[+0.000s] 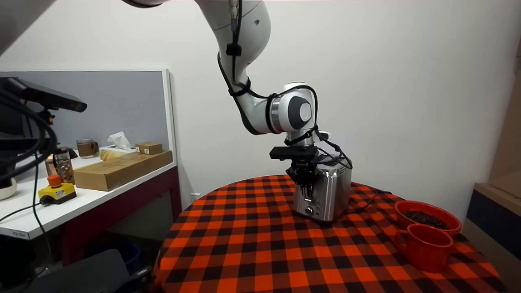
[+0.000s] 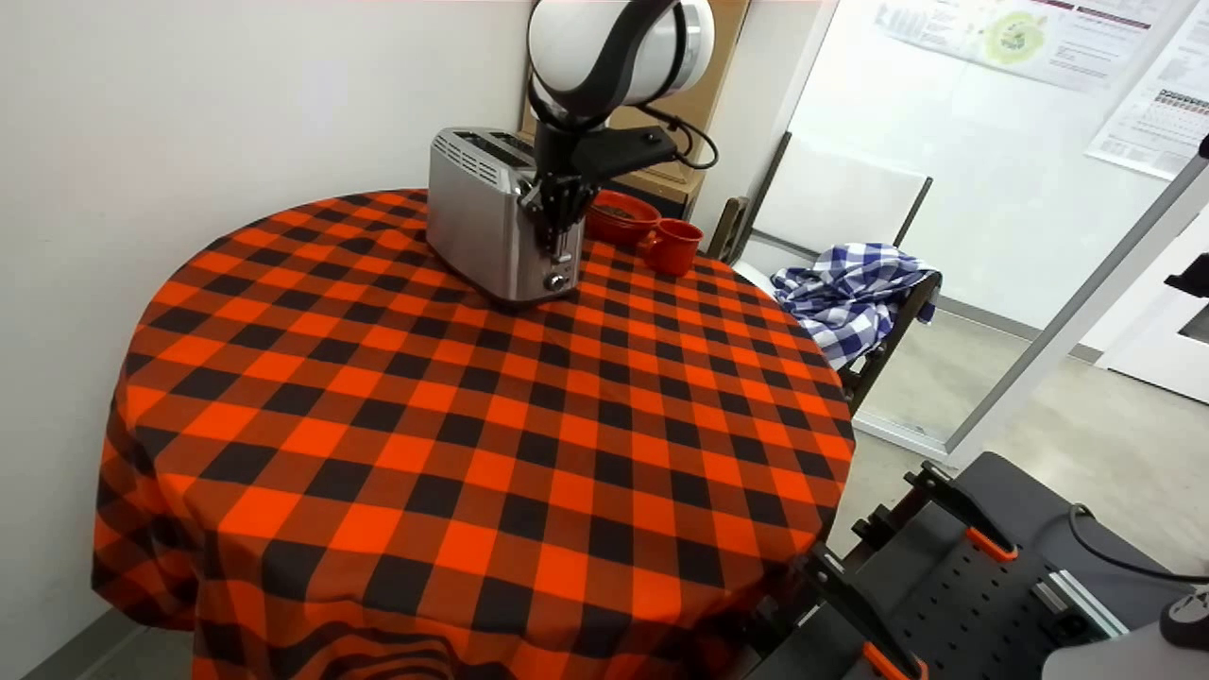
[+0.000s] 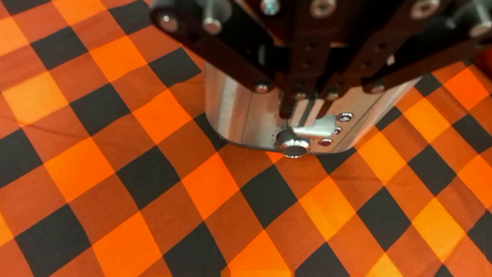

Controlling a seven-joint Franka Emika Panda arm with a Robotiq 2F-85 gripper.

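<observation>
The silver toaster stands upright on a red-and-black checked cloth, its slots facing up. On its front end are a round knob, several small buttons and a lever. My gripper is shut with its fingertips at the lever, and nothing shows between them. The lever sits low, just above the knob. In the second exterior view the gripper hangs in front of the toaster's knob end and hides part of it. Whether the fingertips touch the lever I cannot tell.
Right of the toaster are a red bowl with dark bits in it and a red mug. A dark cord runs from the toaster to the table's back edge. The cloth's left and front areas are bare.
</observation>
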